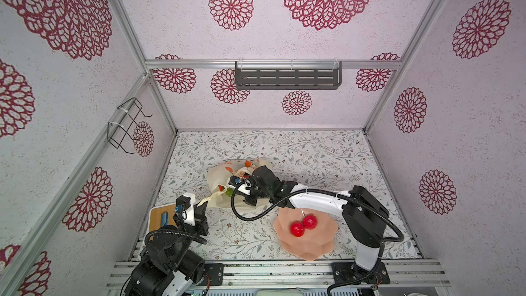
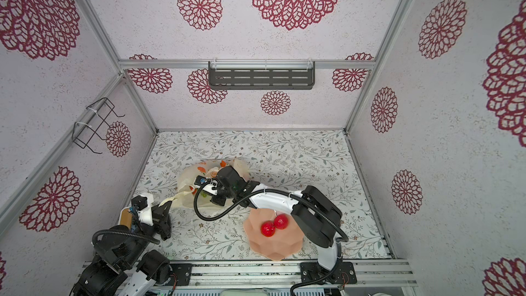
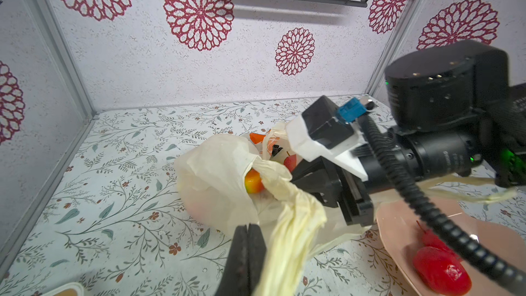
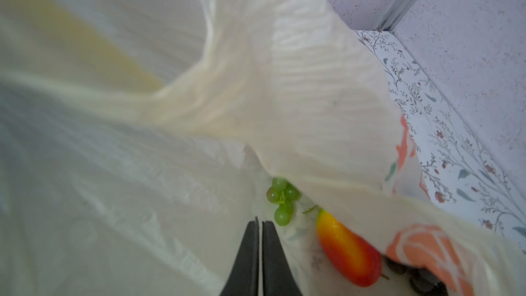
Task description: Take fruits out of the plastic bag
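A crumpled cream plastic bag (image 1: pixel 219 175) lies mid-table. Inside, the right wrist view shows green grapes (image 4: pixel 282 213), a red-yellow fruit (image 4: pixel 345 249) and dark fruit (image 4: pixel 424 282). My right gripper is shut inside the bag; its fingertips show nothing clearly between them. My left gripper is shut at the bag's twisted near end, which passes beside its fingers in the left wrist view. Two red fruits (image 1: pixel 297 229) lie on a pink plate (image 1: pixel 290 244) at front right.
A wooden board (image 1: pixel 156 213) lies at the left under the left arm. The back and right of the table are mostly clear.
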